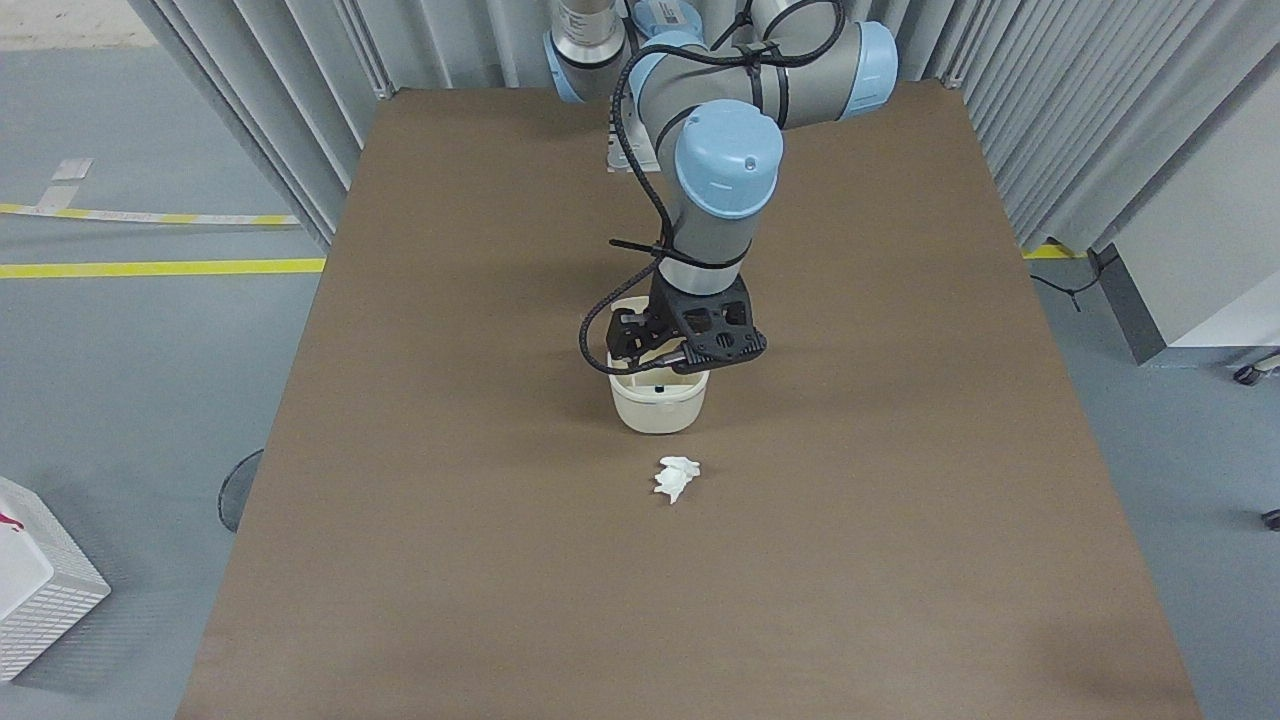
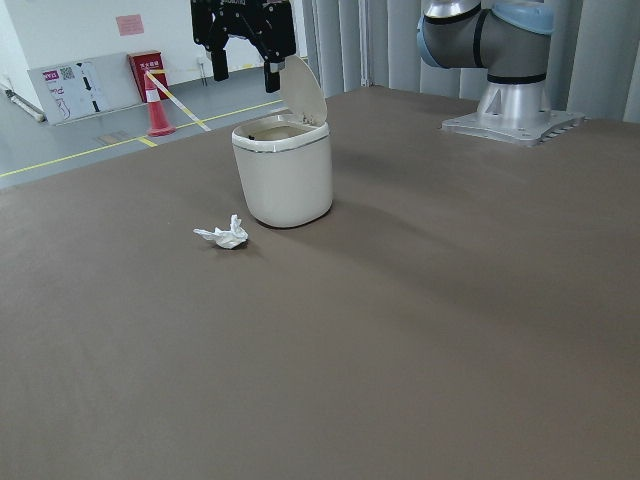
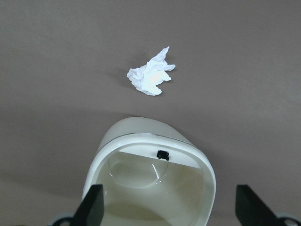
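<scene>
My gripper (image 2: 240,65) hangs above a white lidded bin (image 2: 282,180), its lid (image 2: 302,90) standing raised. In the wrist view the two fingertips stand wide apart at the bottom, open, with the bin's mouth between and below them. The bin (image 1: 657,414) looks empty inside apart from a small black fitting at its rim (image 3: 162,154). A crumpled white tissue (image 3: 150,74) lies on the brown table, outside the bin and a little in front of it in the front view (image 1: 675,476).
The brown table (image 1: 480,540) is otherwise clear around the bin and tissue. A robot base (image 2: 512,120) stands at the back. Grey curtains hang behind the table.
</scene>
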